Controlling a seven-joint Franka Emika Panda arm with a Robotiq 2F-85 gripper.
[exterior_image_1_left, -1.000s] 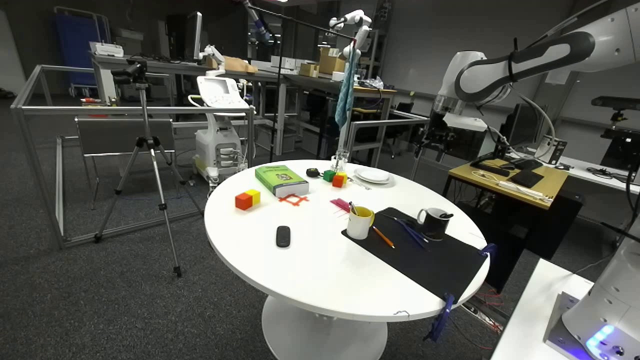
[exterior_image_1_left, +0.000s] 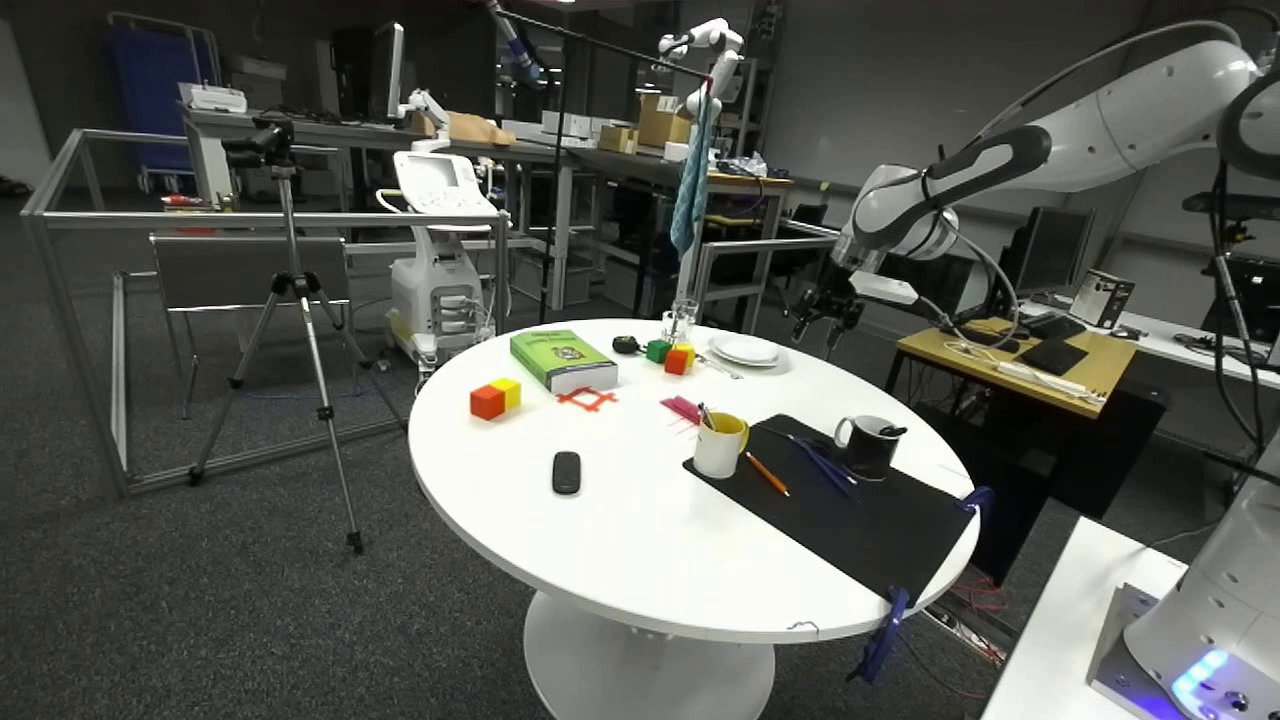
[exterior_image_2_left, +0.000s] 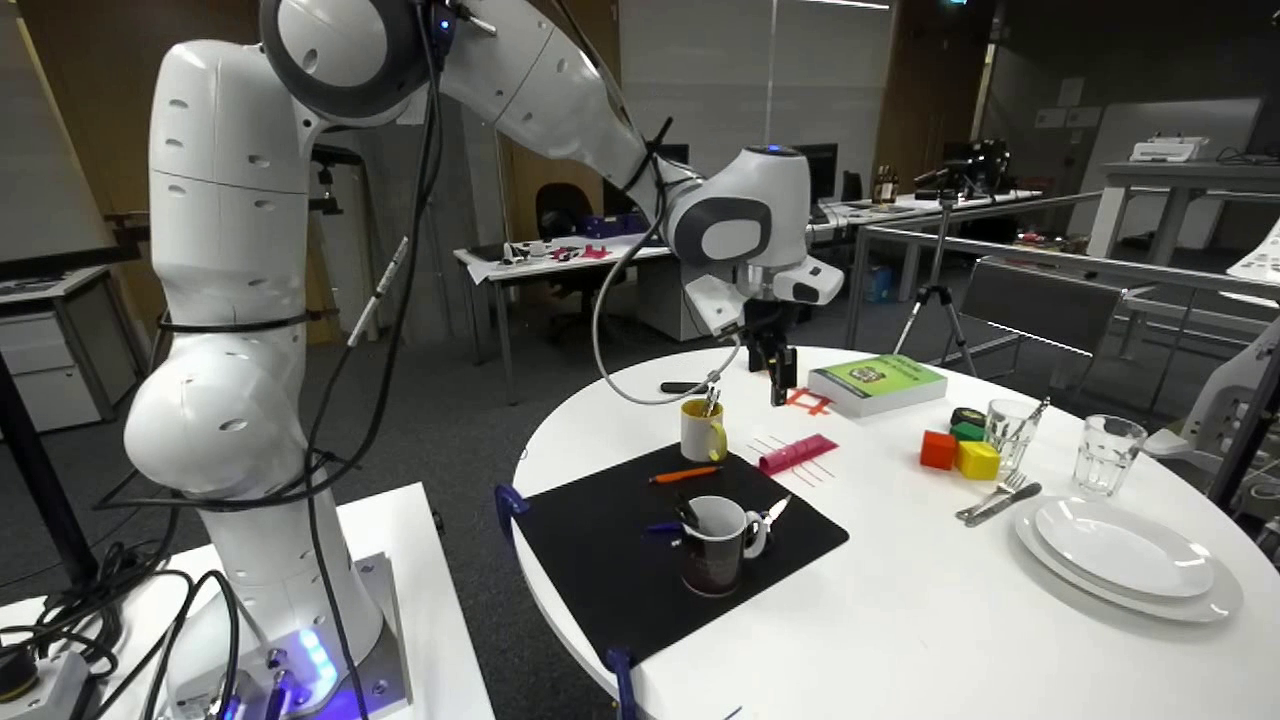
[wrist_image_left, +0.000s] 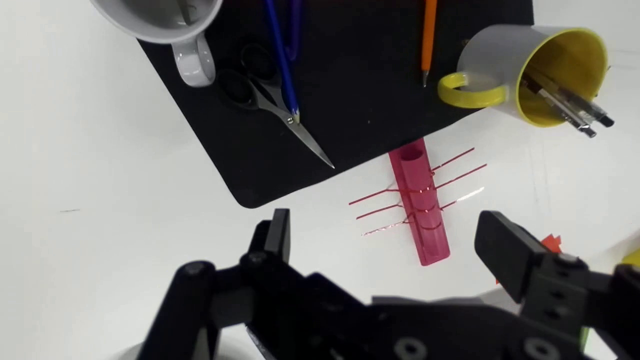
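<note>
My gripper is open above the table, its dark fingers (wrist_image_left: 279, 231) wide apart with nothing held. Below and between them in the wrist view lies a pink holder (wrist_image_left: 424, 210) with thin red wires sticking out on both sides. Exterior view 2 shows the gripper (exterior_image_2_left: 774, 360) hanging from the white arm, clear of the tabletop. A white mug with a yellow inside (wrist_image_left: 498, 66) holds pens at the black mat's edge. On the mat (wrist_image_left: 360, 120) are scissors (wrist_image_left: 279, 108), a blue pencil (wrist_image_left: 282, 60), an orange pencil (wrist_image_left: 428, 42) and a dark mug (exterior_image_2_left: 716, 546).
A green book (exterior_image_2_left: 879, 382), coloured blocks (exterior_image_2_left: 939, 450), glasses (exterior_image_2_left: 1107, 454), cutlery (exterior_image_2_left: 999, 502) and stacked white plates (exterior_image_2_left: 1122, 546) stand around the round table. A black remote (exterior_image_1_left: 566, 472) lies alone. The table's front left is largely bare in exterior view 1.
In exterior view 1 the arm's wrist and gripper have shifted left and somewhat lower, and now lean at a different angle. Objects on the table have stayed in place.
</note>
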